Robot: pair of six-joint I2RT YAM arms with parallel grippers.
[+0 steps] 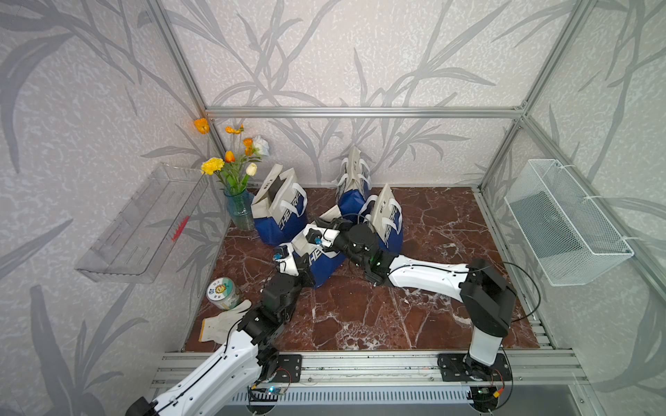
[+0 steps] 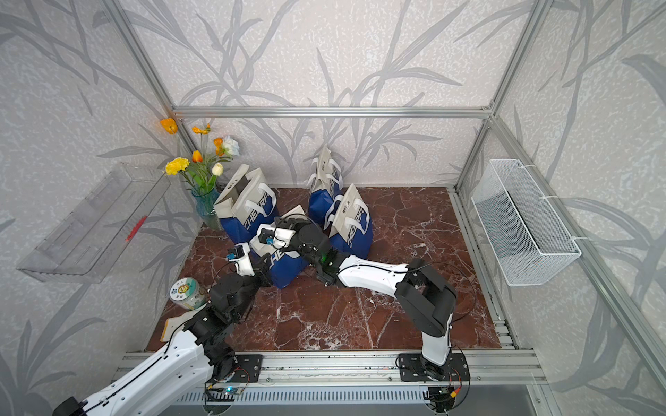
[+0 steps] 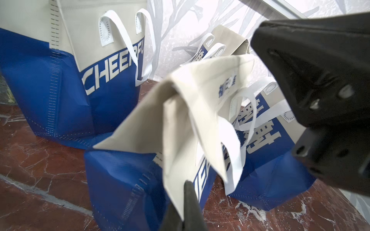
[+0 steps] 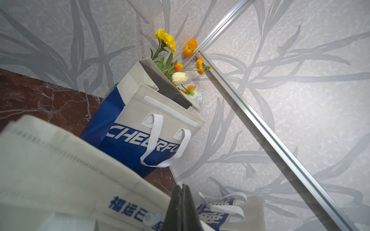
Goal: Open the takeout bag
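The middle blue-and-cream takeout bag stands between my grippers, its cream top folded and creased in the left wrist view, partly hidden by my arms. My left gripper is shut at the bag's near end, the fingertips against a cream edge; whether that edge is caught between them is unclear. My right gripper is shut, raised at the bag's top beside the printed cream flap, nothing visible between its fingers; it also shows large at the upper right of the left wrist view.
Other bags stand behind: left, back and right. A flower vase is at back left, a round tub and cream cloth at front left. The table's right part is otherwise clear. Baskets hang at both walls.
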